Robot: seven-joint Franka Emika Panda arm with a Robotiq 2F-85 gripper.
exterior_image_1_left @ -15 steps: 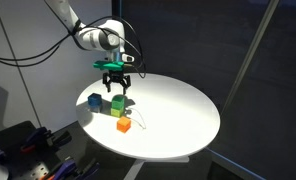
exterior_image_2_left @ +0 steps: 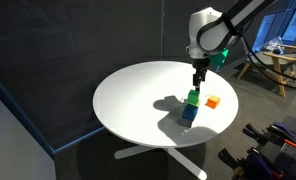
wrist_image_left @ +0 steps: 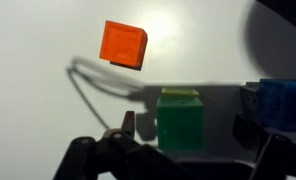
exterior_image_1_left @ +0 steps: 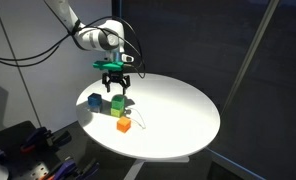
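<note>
A dark green block (exterior_image_1_left: 118, 101) appears stacked on a yellow-green block (exterior_image_1_left: 117, 112) on the white round table (exterior_image_1_left: 178, 115). Just above this stack hangs my gripper (exterior_image_1_left: 117, 83), pointing down and open. In the wrist view the green block (wrist_image_left: 180, 125) lies between the two fingers, with a gap to each, and a strip of the yellow-green block (wrist_image_left: 181, 93) shows past its edge. Nothing is held. A blue block (exterior_image_1_left: 95, 101) stands to the left of the stack in exterior view 1, and an orange cube (exterior_image_1_left: 124, 124) lies nearer the front.
In the wrist view the blue block (wrist_image_left: 284, 103) sits close to the right finger (wrist_image_left: 246, 130). The orange cube (wrist_image_left: 123, 44) is farther off, clear of the fingers. Most of the tabletop (exterior_image_2_left: 138, 100) away from the blocks is bare.
</note>
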